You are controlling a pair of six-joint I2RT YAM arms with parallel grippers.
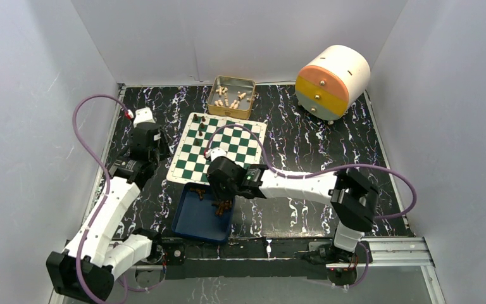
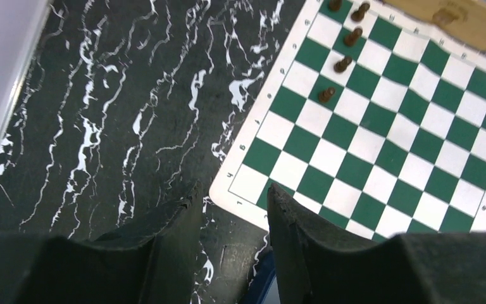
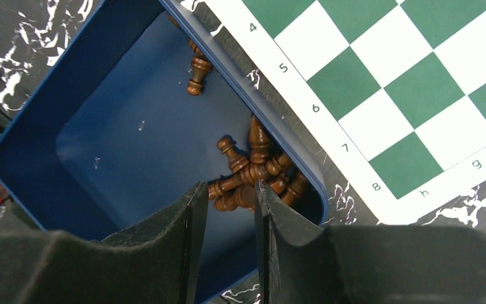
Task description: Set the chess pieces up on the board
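Note:
A green and white chessboard (image 1: 190,166) lies in the middle of the table. Several dark brown pieces (image 2: 326,94) stand upright along its left side. More brown pieces (image 3: 260,140) lie heaped in the blue tray (image 1: 183,221), mostly against its board-side wall. Above that heap my right gripper hangs with its fingers part open, nothing held between them. My left gripper is left of the board, its fingers apart over the dark table near the board's corner, and empty. Light pieces (image 1: 220,102) lie in the gold tin (image 1: 232,113) behind the board.
A drum-shaped cabinet (image 1: 333,81) with coloured drawers stands at the back right. Grey walls close in the left, back and right. The dark marble table (image 1: 304,136) is clear to the right of the board.

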